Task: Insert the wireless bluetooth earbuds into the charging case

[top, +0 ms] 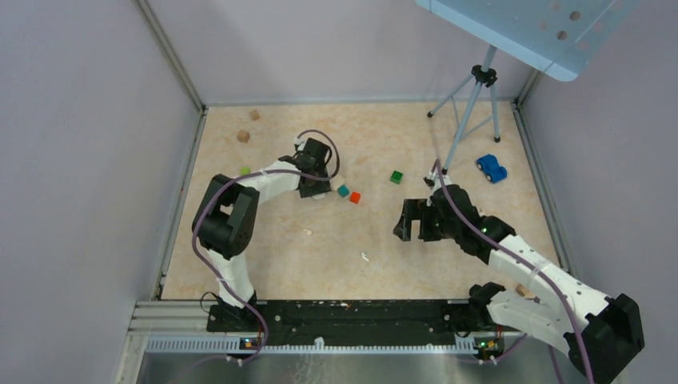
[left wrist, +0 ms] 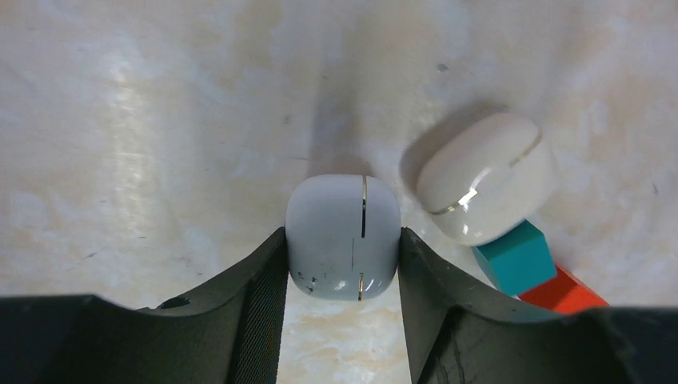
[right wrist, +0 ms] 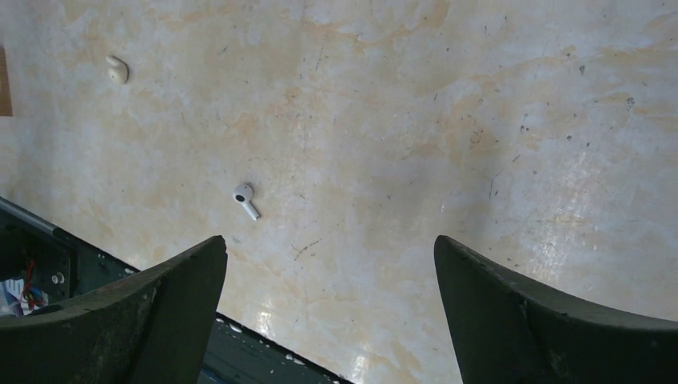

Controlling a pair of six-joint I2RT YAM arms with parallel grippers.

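Observation:
A glossy white charging case point(left wrist: 342, 232) is gripped on both sides by my left gripper, which is shut on it. To its right in the left wrist view lies a second, cream-coloured case point(left wrist: 488, 180) with gold lines. Two small earbuds rest on the bare table: a cream one point(right wrist: 118, 72) at the upper left of the right wrist view, and a white one point(right wrist: 246, 200) with a stem, lower down. My right gripper hangs over the table to the right of both, its fingers wide apart and nothing between them.
A teal block point(top: 343, 191) and a red block point(top: 355, 198) stand by the cream case. A green block point(top: 396, 177), a blue toy car point(top: 492, 168) and a tripod point(top: 472, 104) are at the right. The front middle is mostly clear.

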